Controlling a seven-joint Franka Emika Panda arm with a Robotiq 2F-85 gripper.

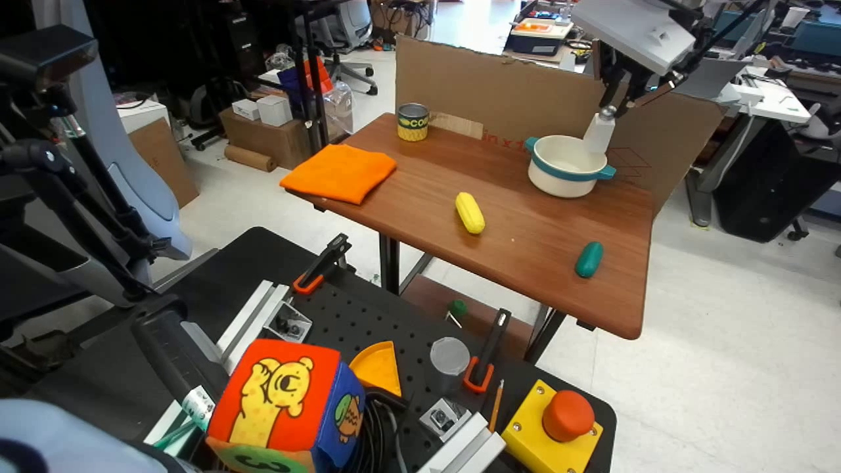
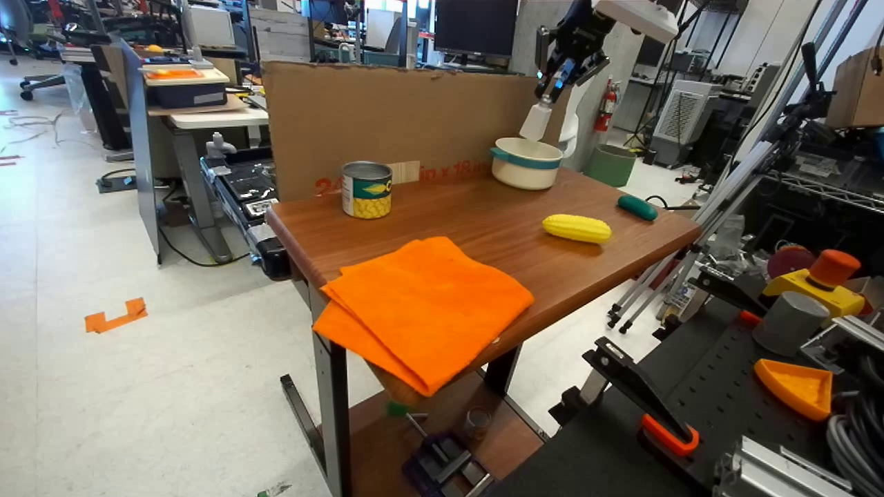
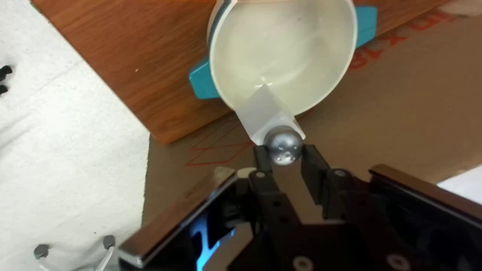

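Note:
A white, tapered shaker with a silver top (image 3: 283, 143) is pinched by that top between my fingers, the gripper being shut on it. In exterior view 1 the shaker's white body (image 1: 598, 135) hangs tilted over the right side of the cream pot (image 1: 553, 180), its lower end overlapping the opening. The wrist view has the pot's inside (image 3: 280, 49) looking empty, with the shaker's far end at its near rim. Whether shaker and rim touch, I cannot tell. Teal handles stick out on both sides of the pot.
On the wooden table (image 1: 536, 244) lie a yellow corn cob (image 1: 470, 213), a green oblong object (image 1: 589, 259) and a folded orange cloth (image 2: 431, 306). A corn can (image 2: 366, 190) stands at the far left corner. Cardboard (image 2: 389, 116) walls the back edge, close behind the pot.

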